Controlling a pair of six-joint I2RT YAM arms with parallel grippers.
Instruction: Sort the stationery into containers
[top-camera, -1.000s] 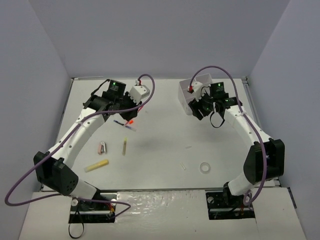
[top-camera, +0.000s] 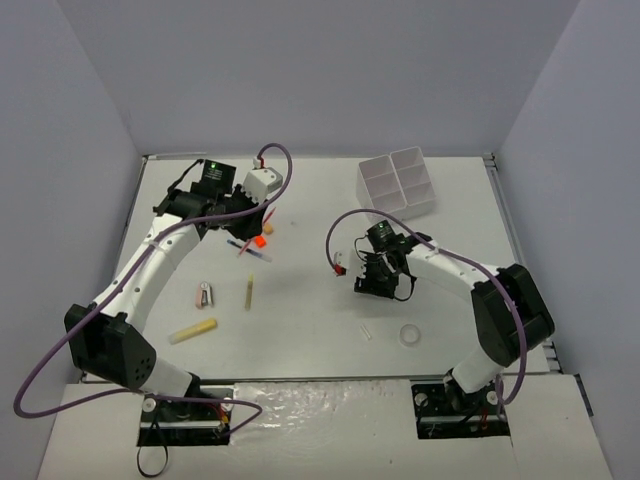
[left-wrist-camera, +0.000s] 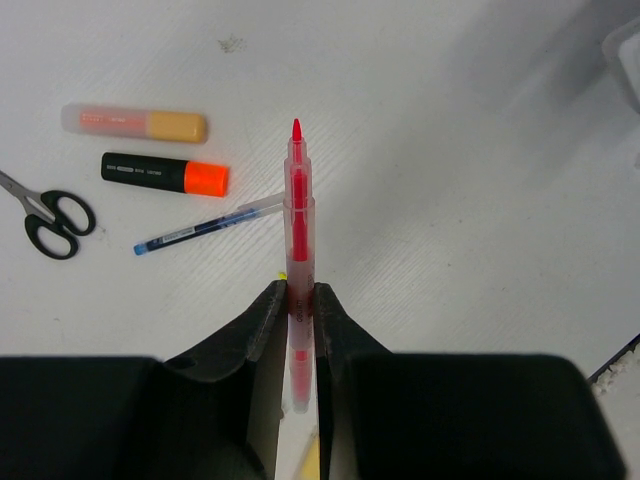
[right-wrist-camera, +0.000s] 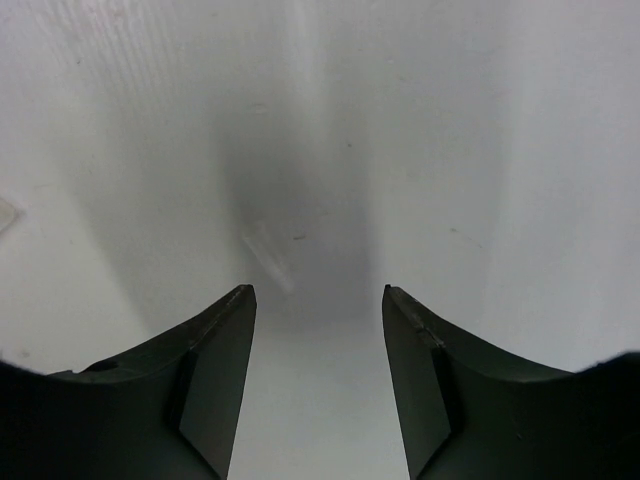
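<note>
My left gripper is shut on a red pen (left-wrist-camera: 298, 230), its red tip pointing up in the left wrist view. Around it on the table lie a blue pen (left-wrist-camera: 190, 234), a black and orange highlighter (left-wrist-camera: 160, 173), a clear and yellow marker (left-wrist-camera: 135, 122) and scissors (left-wrist-camera: 65, 222). At centre right, my right gripper (top-camera: 374, 288) hangs open in front of the white compartment box (top-camera: 397, 184). A faint pale stick (right-wrist-camera: 267, 257) lies on the table beyond its spread fingers (right-wrist-camera: 222, 345); nothing is between them.
Toward the front left lie a yellow tube (top-camera: 193, 331), a yellow stick (top-camera: 249, 292), a silver item (top-camera: 207, 294) and a pink one (top-camera: 199, 297). A round clear ring (top-camera: 409, 335) and a small white strip (top-camera: 365, 332) lie front right. The front middle is bare.
My right arm has moved from beside the box toward the front and left, over where a small pale piece lay. The left arm shifted slightly left.
</note>
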